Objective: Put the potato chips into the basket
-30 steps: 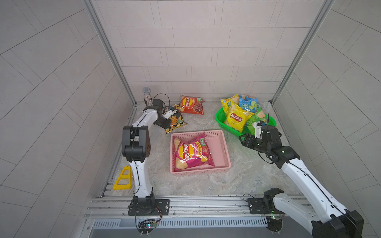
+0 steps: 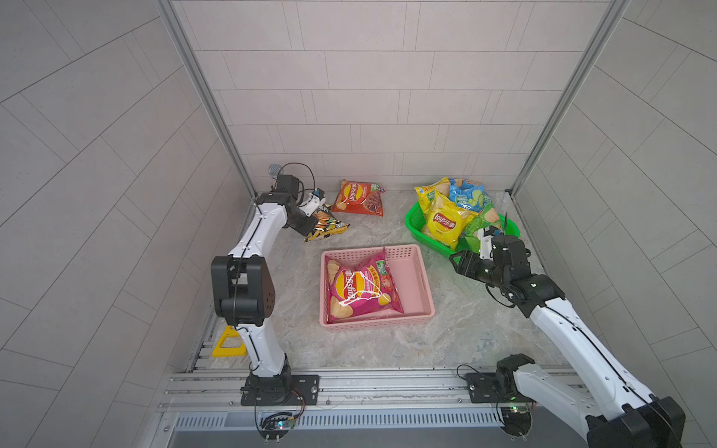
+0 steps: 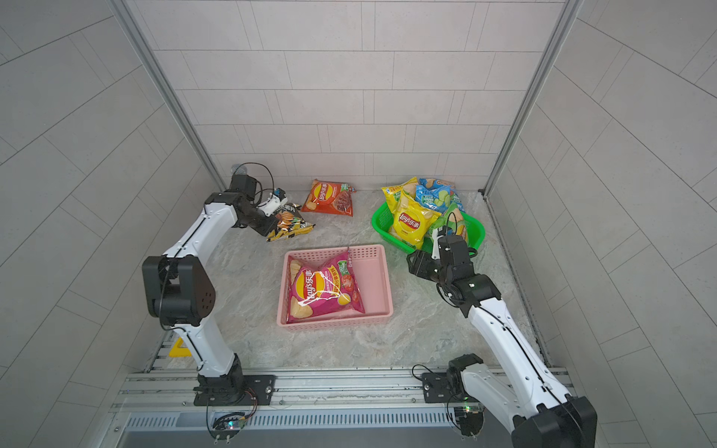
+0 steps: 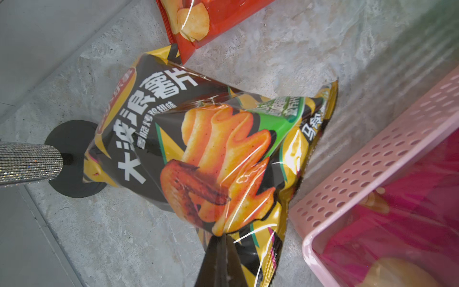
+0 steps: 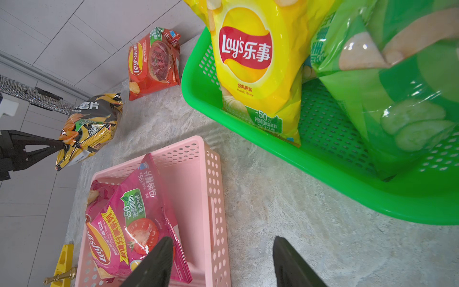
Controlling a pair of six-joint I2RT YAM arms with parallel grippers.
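Observation:
A black-and-yellow chip bag is in my left gripper, whose fingers are shut on its near edge; the bag looks lifted in the right wrist view. A red bag (image 2: 358,195) lies at the back. The pink basket (image 2: 427,298) holds a pink bag (image 2: 362,287). Yellow, blue and green bags fill the green basket (image 5: 334,184) at the back right. My right gripper hangs over the table between the baskets, fingers apart, nothing between them.
A sparkly stand (image 4: 28,162) on a round black base is behind the black bag. A yellow tool (image 5: 64,265) lies at the left front. The table between and in front of the baskets has free room.
My left arm has risen and shifted back-left, and the black bag has moved and turned with it. My right arm stands where it was.

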